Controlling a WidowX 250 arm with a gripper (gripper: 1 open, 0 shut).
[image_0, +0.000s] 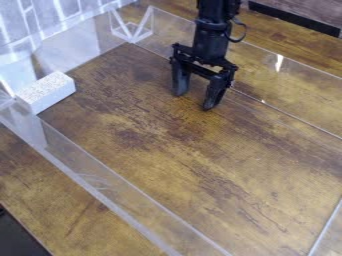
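Note:
A black robot gripper hangs from the arm at the top centre, low over the wooden table inside a clear-walled enclosure. Its two dark fingers are spread apart, with no object visible between them; whether they touch the table is hard to tell.
A white speckled block sits at the left by the clear plastic wall. Clear walls also run along the back and right. The middle and front of the enclosed table are bare. A light curtain-like sheet is at the top left.

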